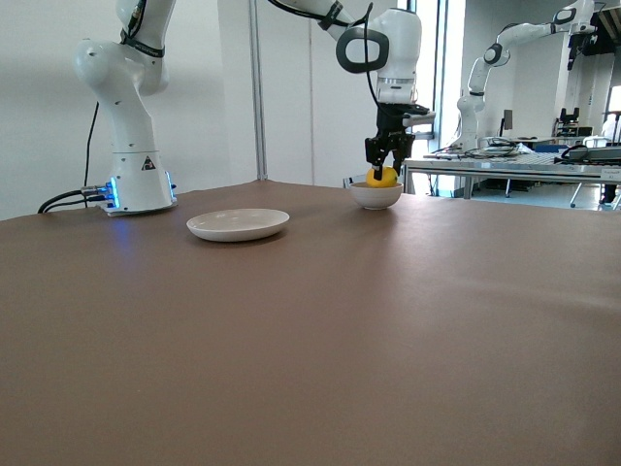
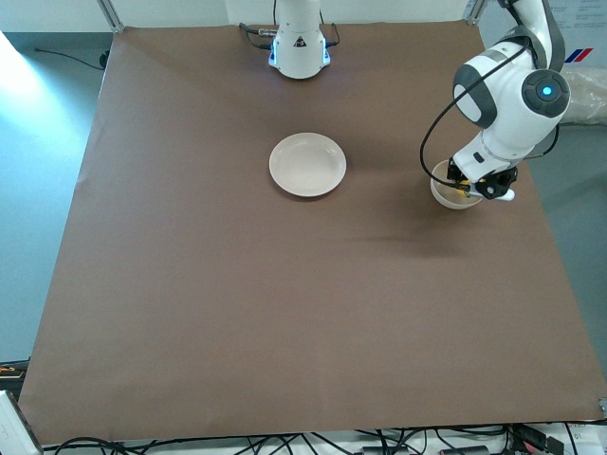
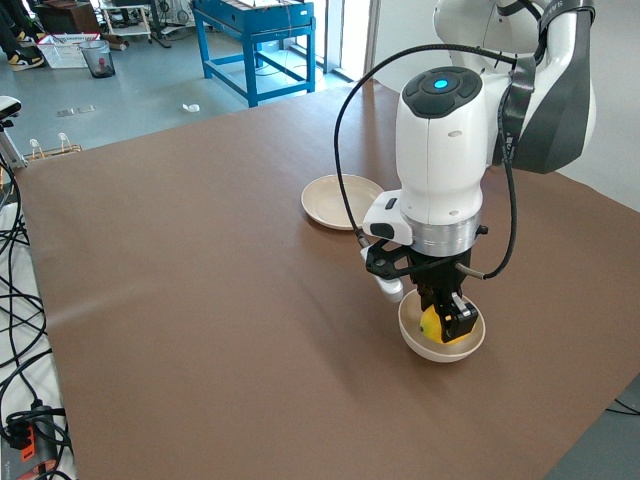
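Observation:
A white bowl (image 1: 375,198) sits near the right edge of the table, holding a yellow object (image 1: 382,179), which looks like a fruit or toy. My black gripper (image 1: 388,169) reaches down into the bowl at that object; in the right view the gripper (image 3: 448,318) covers much of it. Whether the fingers are closed on it I cannot make out. A shallow white plate (image 2: 307,163) lies apart from the bowl, toward the middle of the table, empty. In the left view the arm hides part of the bowl (image 2: 446,197).
My white base (image 2: 298,52) stands at the table's back edge, with cables. The brown tabletop (image 2: 303,303) is otherwise clear. Cables run along one edge outside it.

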